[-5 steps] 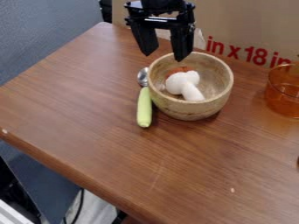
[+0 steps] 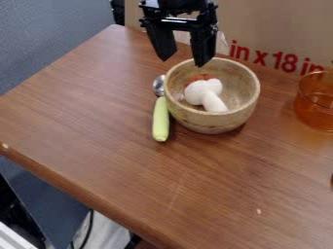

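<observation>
A black gripper (image 2: pixel 182 56) hangs open above a wooden bowl (image 2: pixel 229 114) at the top centre, its two fingers apart with nothing seen between them. Inside the bowl lie white pieces (image 2: pixel 208 95) and a small red item behind them. Left of the bowl, a silver spoon with a thick pale green handle (image 2: pixel 162 121) lies on the table.
An orange translucent container (image 2: pixel 316 107) stands at the right edge. A cardboard box (image 2: pixel 279 29) is behind. The wooden table (image 2: pixel 156 195) is clear to the left and front, ending in an edge at the lower left.
</observation>
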